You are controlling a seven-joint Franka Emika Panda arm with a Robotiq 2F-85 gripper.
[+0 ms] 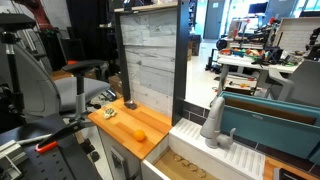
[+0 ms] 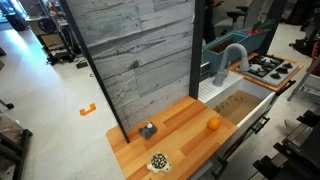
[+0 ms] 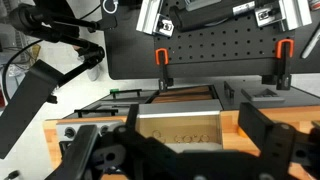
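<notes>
In the wrist view, my gripper stands open, its two dark fingers wide apart at the bottom with nothing held between them. Beyond them shows a light-bottomed open drawer or tray (image 3: 180, 132). A small orange round object (image 2: 213, 124) rests on the wooden counter. It also appears on the counter in the first exterior view, as an orange item (image 1: 139, 135). Farther along lie a small grey object (image 2: 148, 130) and a pale, dark-patterned item (image 2: 158, 162). Neither exterior view shows my gripper clearly.
A grey faucet (image 1: 212, 127) rises beside the open compartment (image 1: 185, 168). Behind the counter stands a tall grey wood-plank panel (image 2: 150, 75). A teal bin (image 1: 265, 122) lies beyond the faucet. Bare wood (image 2: 180, 130) separates the small objects.
</notes>
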